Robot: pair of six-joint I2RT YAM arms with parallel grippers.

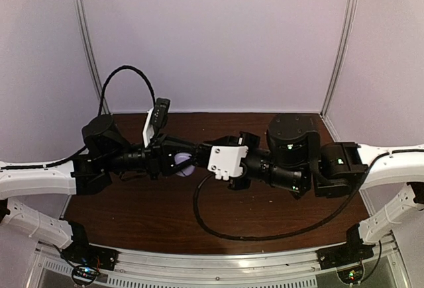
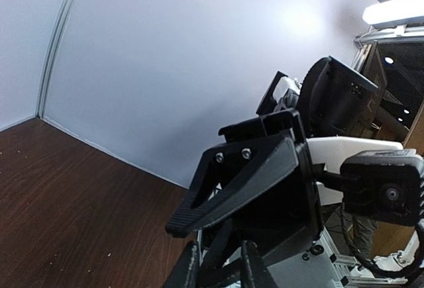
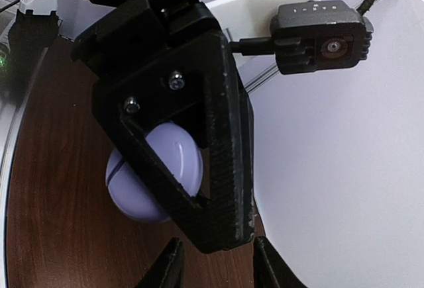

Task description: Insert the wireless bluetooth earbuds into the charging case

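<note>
The lilac charging case (image 1: 183,169) is held up in my left gripper (image 1: 189,159), in the middle of the top view; in the right wrist view the case (image 3: 179,159) sits inside that gripper's black frame. My right gripper faces it from close by, its two fingertips at the bottom of its own view; what lies between them is not visible. In the left wrist view the right gripper's black body (image 2: 252,182) fills the right side, and the case is hidden. No earbud can be made out.
The dark wooden table (image 1: 278,222) beneath is bare apart from a hanging cable loop. Pale walls (image 1: 212,43) stand at the back and sides, and a metal rail (image 1: 218,261) runs along the front edge.
</note>
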